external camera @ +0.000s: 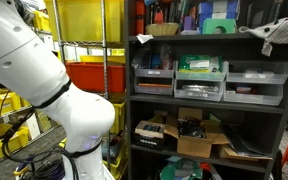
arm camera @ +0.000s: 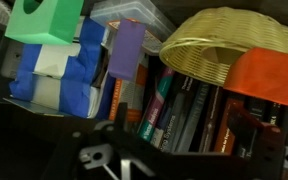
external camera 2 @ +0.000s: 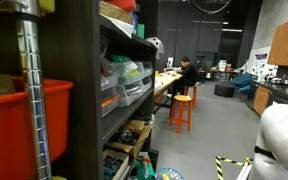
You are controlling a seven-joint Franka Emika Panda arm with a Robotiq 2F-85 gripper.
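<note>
In the wrist view my gripper stands open, its dark fingers apart at the lower left and lower right, with nothing held between them. Beyond the gap, a row of upright books [arm camera: 189,112] shows their spines. A wicker basket [arm camera: 206,62] sits above the books in this view. An orange block [arm camera: 266,75] appears in front of the basket's right part. To the left are a purple block [arm camera: 127,48] and a green block [arm camera: 56,18]. Neither exterior view clearly shows the gripper; the white arm [external camera: 34,75] fills the left of exterior view 1.
A clear plastic container [arm camera: 134,12] and a blue-and-white box [arm camera: 59,82] crowd the wrist view's left. The dark shelf [external camera: 209,104] holds plastic bins [external camera: 201,90] and cardboard boxes [external camera: 209,138]. Open floor [external camera 2: 209,135] lies beside it, with a seated person [external camera 2: 189,72] farther back.
</note>
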